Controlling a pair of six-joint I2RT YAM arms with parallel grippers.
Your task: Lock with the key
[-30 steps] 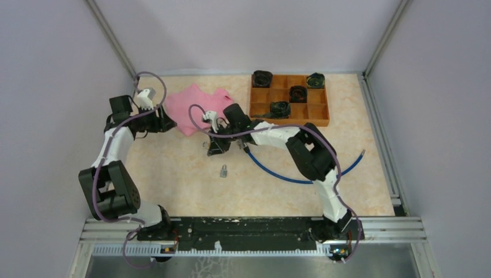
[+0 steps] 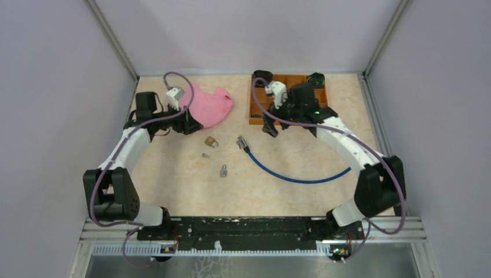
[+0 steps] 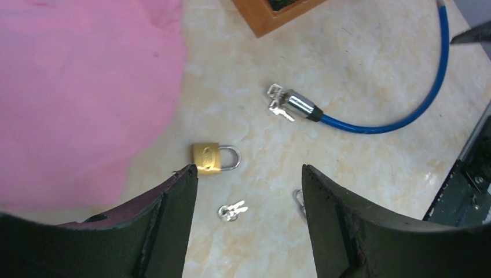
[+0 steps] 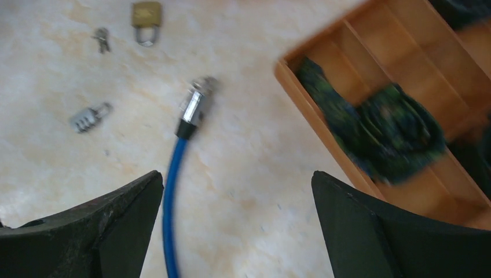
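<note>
A brass padlock lies near the pink cloth. Small keys lie beside it. A silver combination lock is nearer the front. A blue cable lock has keys at its metal head. My left gripper hangs over the cloth's front, open with nothing held. My right gripper is open above the table, by the tray, empty.
A wooden compartment tray with dark green and black items stands at the back right. The front middle of the table is clear.
My right arm has swung right and back, away from the padlock and keys to beside the tray. My left gripper has moved right over the cloth.
</note>
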